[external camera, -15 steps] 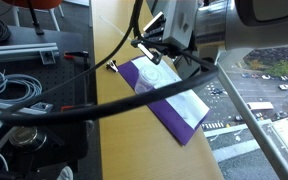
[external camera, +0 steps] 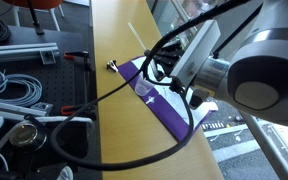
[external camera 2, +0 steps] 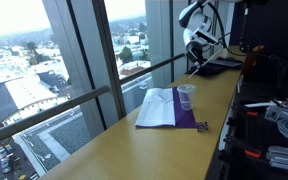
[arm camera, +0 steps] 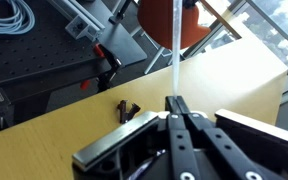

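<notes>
A thin pale stick, like a straw (arm camera: 175,50), runs out from between the fingertips of my gripper, which is shut on it. In exterior view 1 the straw (external camera: 136,36) slants up and left from the gripper (external camera: 148,60). A clear cup (external camera 2: 187,97) stands upright on a purple sheet with white paper (external camera 2: 158,108). From the other side, the cup (external camera: 144,85) appears just below the gripper in the picture; their gap in depth is hard to judge. No part of the cup shows in the wrist view.
Small dark pieces (arm camera: 127,110) lie on the wooden table (arm camera: 54,145), near the purple sheet. A black cart (external camera: 49,80) with coiled cables (external camera: 22,90) adjoins the table. Windows (external camera 2: 134,40) line the other side. Bare table stretches before the sheet in exterior view 2.
In exterior view 1 the arm has swung and my gripper now appears lower, nearer the cup in the picture. The cup and sheet keep their places.
</notes>
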